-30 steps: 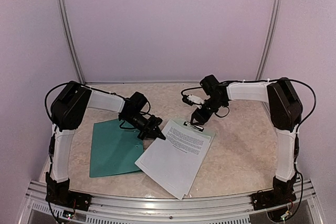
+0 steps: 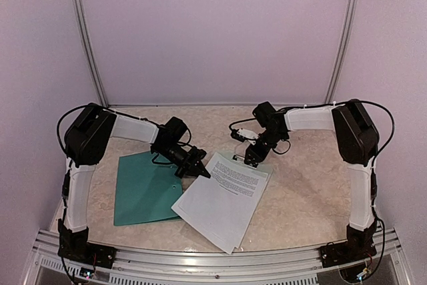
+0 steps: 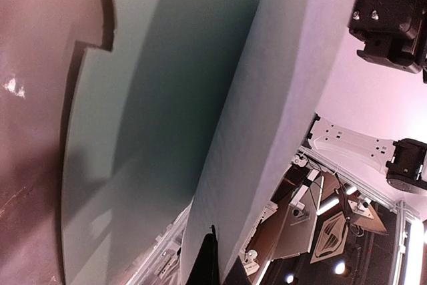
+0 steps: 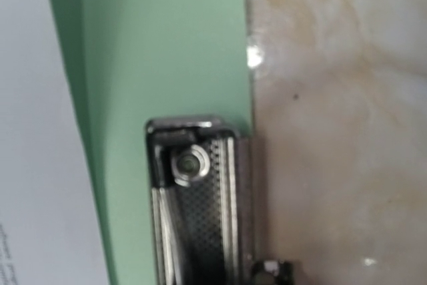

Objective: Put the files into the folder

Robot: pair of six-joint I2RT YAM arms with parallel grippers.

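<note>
White printed papers (image 2: 217,205) lie angled on a pale green clipboard folder (image 2: 263,175) at the table's middle. My left gripper (image 2: 200,169) is shut at the papers' upper left edge; in the left wrist view the sheet (image 3: 260,111) stands raised beside its fingertips, above the green board (image 3: 127,138). My right gripper (image 2: 252,159) is down at the metal clip at the folder's top. In the right wrist view the clip (image 4: 193,211) lies on the green board, blurred, and the gripper's fingers are mostly out of sight.
A teal folder (image 2: 143,198) lies at the left, next to the papers. The marble-patterned table (image 2: 307,191) is clear on the right. The table's front edge runs just beyond the papers' lower corner.
My right gripper has moved down onto the clip from slightly higher. The left arm and the papers look unchanged.
</note>
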